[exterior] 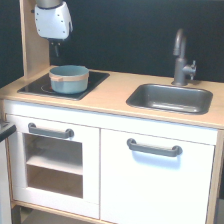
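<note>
A blue-grey pot (pixel 69 85) with a brownish band near its rim rests on the black stovetop (pixel 37 87) at the left of the toy kitchen. My white arm reaches down from the top left. At its lower end, my small dark gripper (pixel 57 49) hangs just above the pot's back left side. The fingers are too small and too dark against the wall to show how they stand. The pot's inside is mostly hidden.
A metal sink (pixel 171 97) with a dark grey faucet (pixel 181 62) occupies the counter's right side. Bare wooden counter (pixel 112 90) lies between stovetop and sink. Below are an oven door (pixel 55 178) and a white cabinet door (pixel 152 185). A wooden post (pixel 36 45) rises behind the arm.
</note>
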